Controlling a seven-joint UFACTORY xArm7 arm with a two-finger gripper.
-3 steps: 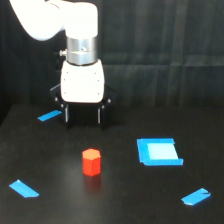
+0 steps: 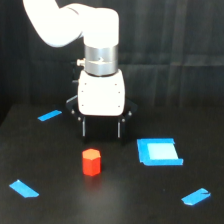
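A small red-orange block (image 2: 91,162) sits on the black table, a little left of the middle. My gripper (image 2: 102,134) hangs just behind and above it, fingers pointing down. Its two dark fingers stand wide apart with nothing visible between them. The fingertips are hard to make out against the dark background. Block and gripper appear apart.
To the right, a blue-taped square (image 2: 149,143) with a pale inner area lies on the table. Blue tape strips mark the left front (image 2: 24,188), right front (image 2: 196,197) and left back (image 2: 50,115). The table around the block is otherwise clear.
My arm has moved right and toward the camera, and the gripper is closer to the block. Block and blue square have stayed in place.
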